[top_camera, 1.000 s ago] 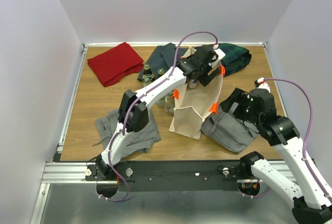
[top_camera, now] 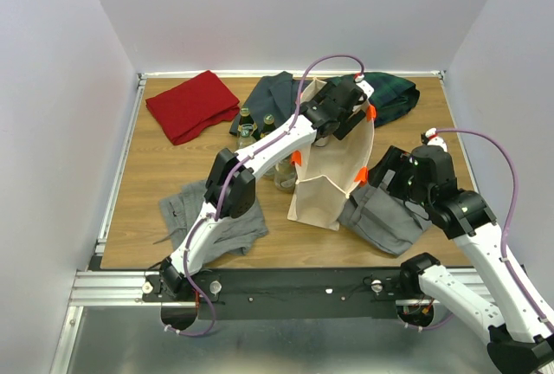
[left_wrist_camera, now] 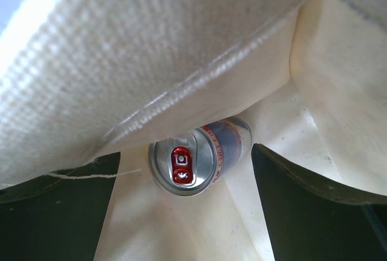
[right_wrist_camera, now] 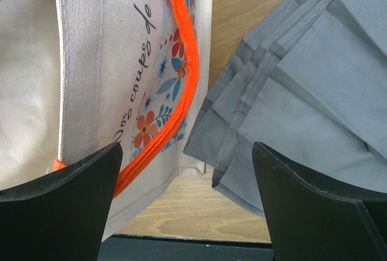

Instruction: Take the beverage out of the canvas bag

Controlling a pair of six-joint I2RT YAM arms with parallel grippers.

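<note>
The cream canvas bag (top_camera: 333, 164) stands open at mid-table. Inside it stands a silver and blue can (left_wrist_camera: 227, 143) with a red tab, its top facing the left wrist camera. My left gripper reaches into the bag and is open; the can shows between its fingers but is not clamped. From above, the left gripper (top_camera: 339, 116) mostly covers the can. Outside the bag's right side, my right gripper is open, its left finger overlapping the orange handle (right_wrist_camera: 190, 61) in view; whether they touch, I cannot tell.
Glass bottles (top_camera: 247, 127) stand close to the bag's left side. Folded grey cloth (top_camera: 385, 218) lies under my right gripper, another grey cloth (top_camera: 221, 222) at front left. A red cloth (top_camera: 192, 107) is at the back left. A bag fold (left_wrist_camera: 181, 49) hangs close to the left wrist camera.
The bag has shifted slightly right, and my left gripper has moved a little the same way. Less of the can shows from above. The right arm has barely moved.
</note>
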